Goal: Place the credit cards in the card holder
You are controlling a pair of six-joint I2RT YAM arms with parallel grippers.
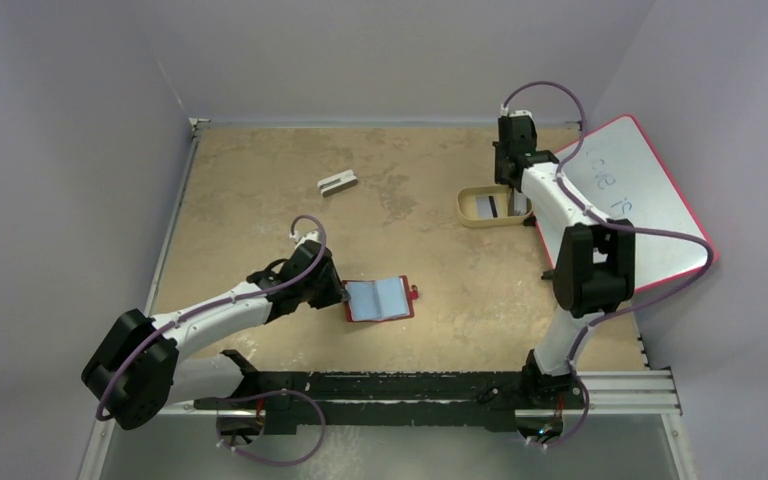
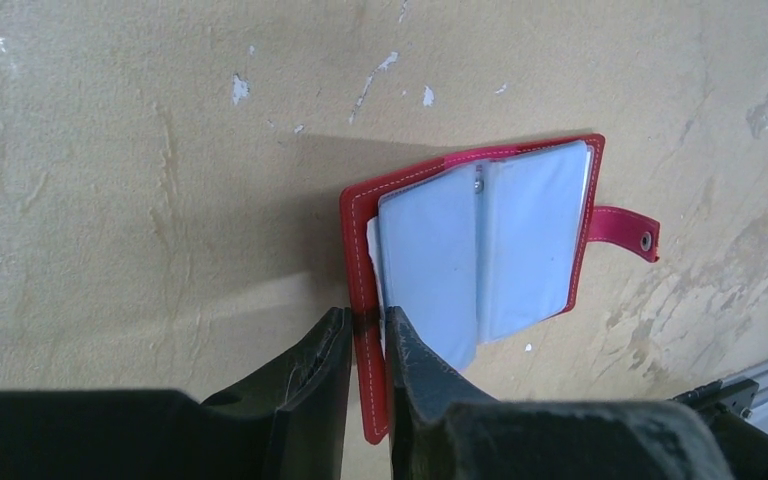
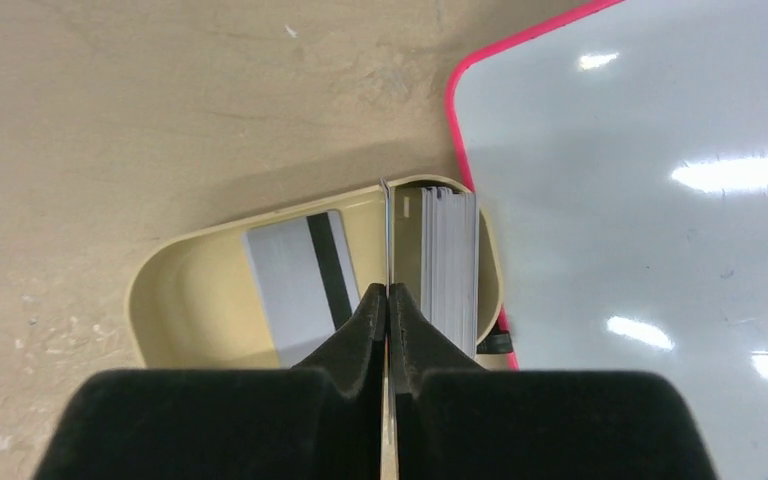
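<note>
The red card holder (image 2: 363,260) lies unfolded on the table, its clear pale-blue sleeves (image 2: 430,250) facing up. At its left edge, my left gripper is part open, with one finger on each side of the red cover edge; whether either finger touches it cannot be told. Over the cream tray (image 3: 170,262), my right gripper is shut on a thin card (image 3: 388,225), seen edge-on and jutting past the fingertips. Inside the tray a white card with a black stripe (image 3: 295,275) lies flat, and several cards (image 3: 450,255) stand upright at its right end.
A whiteboard (image 1: 625,195) with a red rim sits close against the tray's right side. A small white-and-grey object (image 1: 337,182) lies toward the back left. Open table spans the middle between holder and tray.
</note>
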